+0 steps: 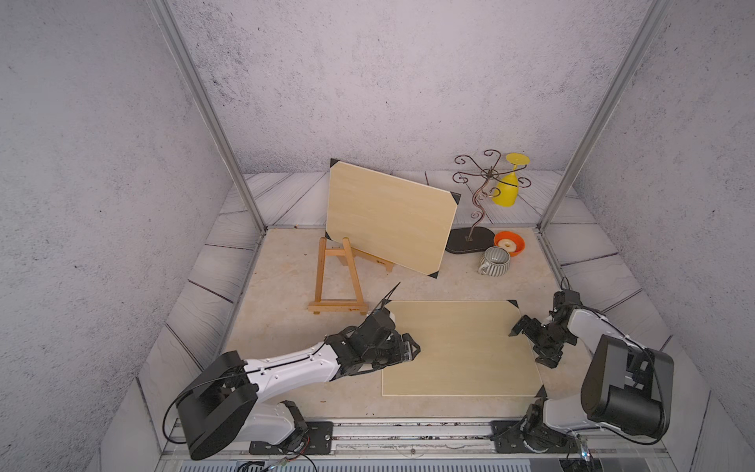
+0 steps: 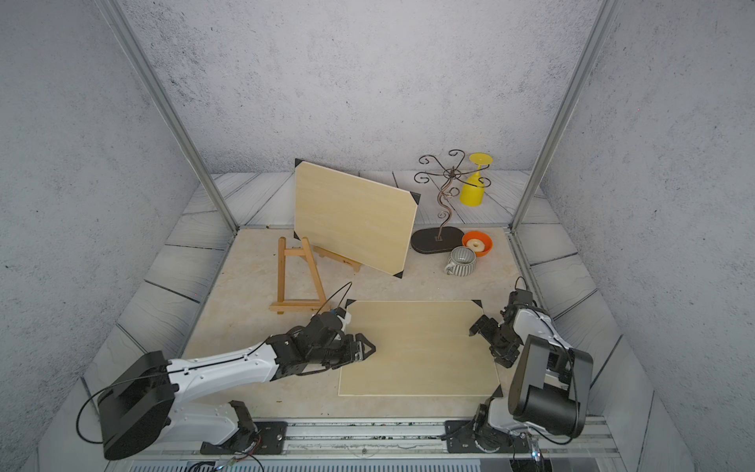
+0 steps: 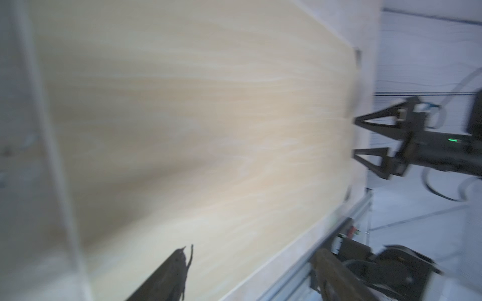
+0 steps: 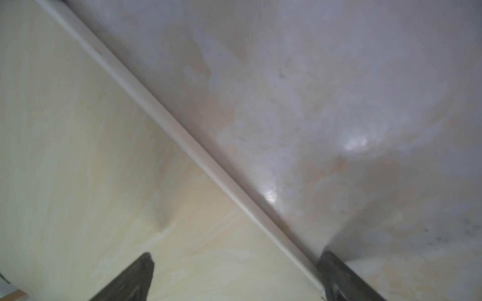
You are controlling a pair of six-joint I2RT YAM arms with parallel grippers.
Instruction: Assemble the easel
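A pale board [image 1: 464, 346] with black corners lies flat at the front of the table. My left gripper [image 1: 409, 350] is just above its left end, open, with nothing seen gripped; its wrist view is blurred. My right gripper stands open at the board's right end, one finger by the edge [image 4: 211, 170]. Behind, a small wooden easel [image 1: 355, 279] stands at the left, and a second board [image 1: 389, 212] leans upright on a wooden support at the back.
At the back right are a wire stand [image 1: 464, 244] with a yellow glass [image 1: 505, 196], an orange bowl [image 1: 519, 244] and a striped mug [image 1: 494, 265]. The table's left front is fairly clear.
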